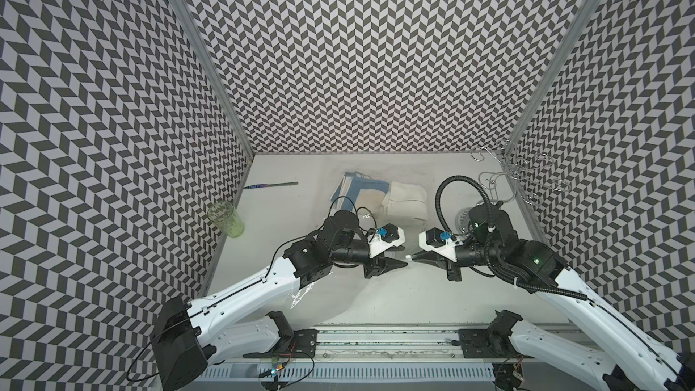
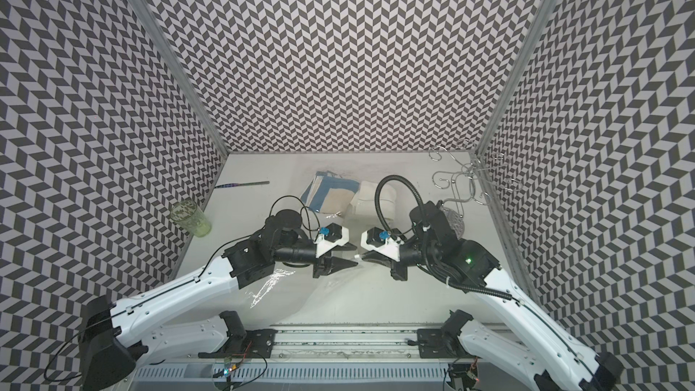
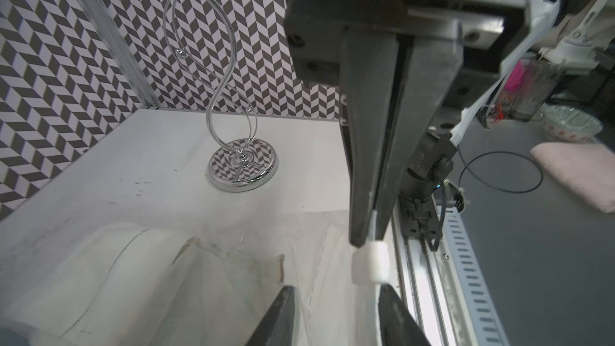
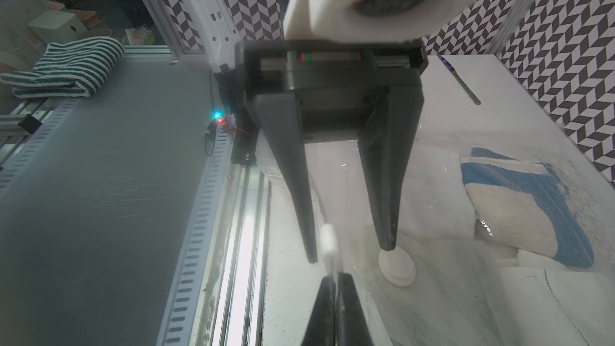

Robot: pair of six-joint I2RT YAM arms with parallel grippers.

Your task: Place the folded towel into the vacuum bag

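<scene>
The clear vacuum bag (image 4: 442, 294) lies flat, with a round white valve (image 4: 397, 266). Under its plastic show a folded white towel (image 1: 405, 201) and a folded blue-and-beige towel (image 1: 365, 192). My right gripper is shut, with a thin edge of the bag between its fingertips. Just beyond those tips sits a small white slider piece (image 3: 371, 263). Facing it, my left gripper stands open around the slider's end, fingers spread to either side and nothing gripped. The bag's mouth is partly hidden by the arms in the top views.
A chrome wire stand (image 3: 243, 166) is at the back right. Near the left wall are a green glass (image 1: 228, 218) and a thin blue pen-like stick (image 1: 270, 185). The table's front strip is clear before the metal rail (image 1: 383, 336).
</scene>
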